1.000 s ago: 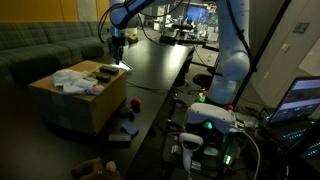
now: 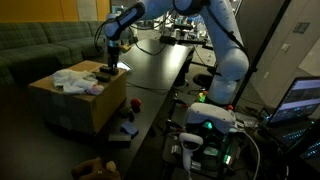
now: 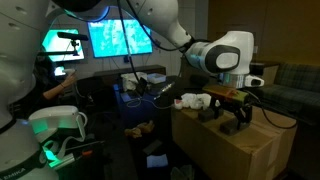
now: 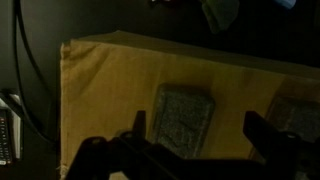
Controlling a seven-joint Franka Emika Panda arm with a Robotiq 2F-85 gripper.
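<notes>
A cardboard box [image 2: 62,112] serves as a raised surface, and its brown top [image 4: 105,90] fills much of the wrist view. Lying on it is a dark rectangular block [image 4: 182,120], seen between the two fingers of my gripper. The fingers stand open and wide, with a gap on each side of that block. A second dark block [image 4: 298,118] is at the right, partly hidden behind the right finger [image 4: 258,130]. In exterior view 2 the gripper [image 3: 237,106] hangs over the box, close above a dark block [image 3: 230,127].
A white cloth [image 2: 72,80] lies bunched on the box top. On the dark floor are a red object [image 2: 135,103], a blue piece [image 2: 129,128] and brown items [image 2: 95,168]. Behind the box runs a long sofa [image 2: 45,45].
The arm has swung left and come down, so the gripper is now lower over the box top. The box, cloth and floor objects look unmoved.
</notes>
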